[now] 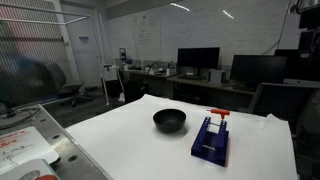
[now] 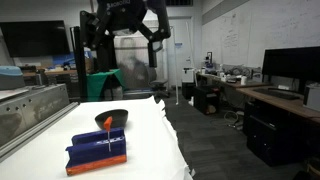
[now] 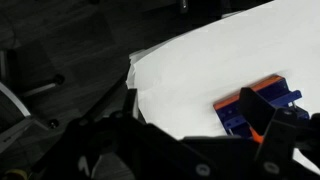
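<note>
A blue rack-like holder [image 1: 210, 143] stands on the white table, with an orange-red object [image 1: 219, 112] at its top. In exterior view 2 the same holder [image 2: 97, 150] shows an orange strip along its lower side. The wrist view has part of the blue holder [image 3: 262, 105] at the right, partly hidden by my hand. A black bowl [image 1: 170, 121] sits upright to the left of the holder in exterior view 1. My gripper is open and empty, its fingers spread wide high above the table.
White table covering [image 1: 120, 140] leaves free room around the bowl and holder. A metal-edged surface with equipment [image 1: 38, 150] borders the table at the left. Desks with monitors [image 1: 198, 58] stand farther back. Dark floor [image 3: 60, 50] lies beyond the table's edge.
</note>
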